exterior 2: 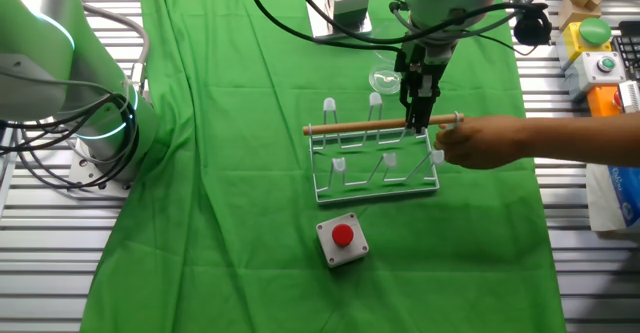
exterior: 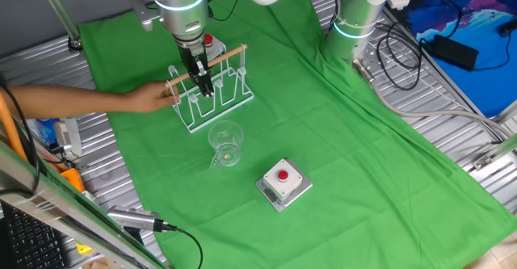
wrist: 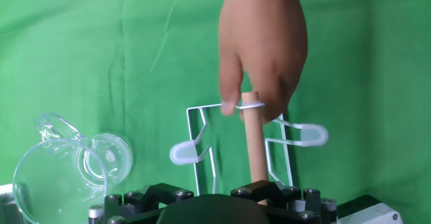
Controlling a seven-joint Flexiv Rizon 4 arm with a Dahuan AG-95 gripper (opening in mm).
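Observation:
A white wire rack (exterior: 212, 114) with a wooden top bar (exterior 2: 340, 127) stands on the green cloth. A person's hand (wrist: 264, 42) grips one end of that bar. My gripper (exterior: 207, 90) points down at the rack, close to the bar and near the end with the hand. In the wrist view its fingertips are hidden, and how far the fingers stand apart does not show. Beside the rack sits a clear glass mug (exterior: 226, 142) with a handle (wrist: 57, 128), apart from my gripper.
A box with a red button (exterior: 283, 180) sits on the cloth on the mug's side of the rack. Another red-button box (exterior 2: 342, 239) stands across the rack. The person's forearm (exterior: 73, 101) reaches in from the side. Wide stretches of cloth are bare.

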